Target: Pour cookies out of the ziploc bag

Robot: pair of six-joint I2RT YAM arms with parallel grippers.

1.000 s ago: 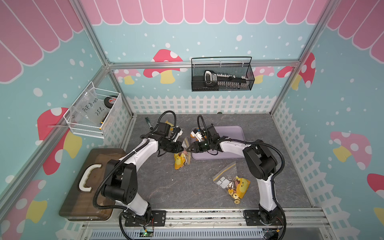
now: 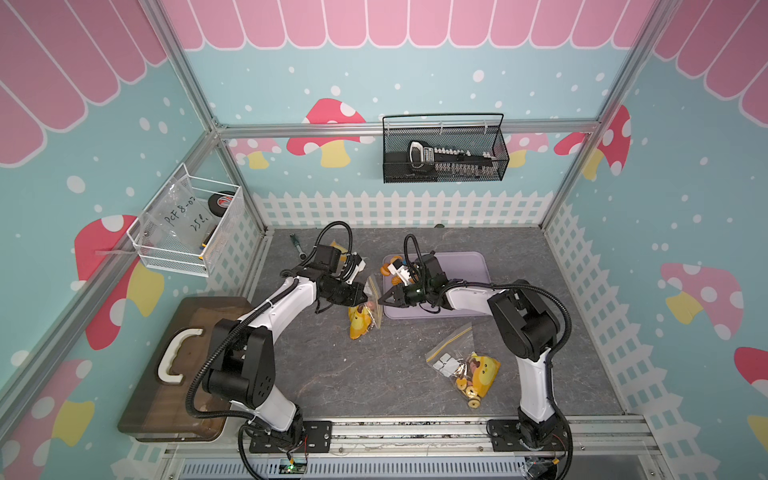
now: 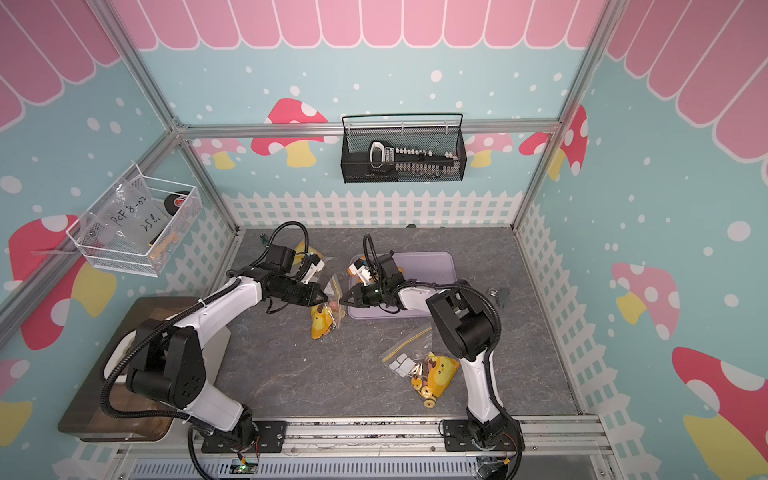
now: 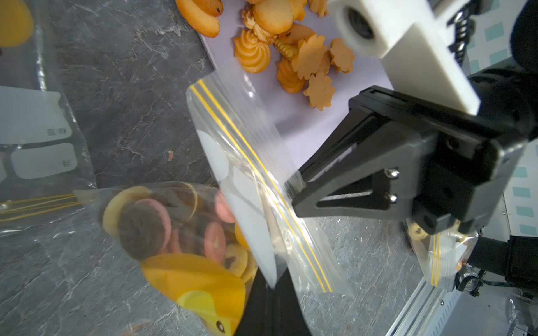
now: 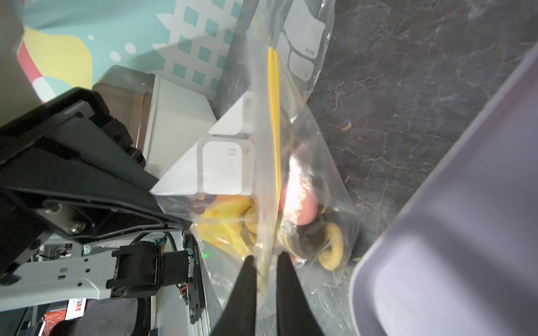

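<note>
A clear ziploc bag of cookies hangs over the counter, duck print low and yellow zip strip near its mouth. My left gripper is shut on the film at one side of the bag. Facing it, my right gripper is at the mouth edge; its fingers stand a little apart, with the bag's zip edge appearing between them. Whether the film is touched there I cannot tell. The lilac tray sits under the right arm, several cookies in its left part.
A second filled ziploc bag lies at the front right. Another clear bag lies flat behind the left gripper. A brown case stands at the left. The front middle of the counter is free.
My right gripper backed slightly right from the bag's mouth. The left gripper and the bag have barely moved.
</note>
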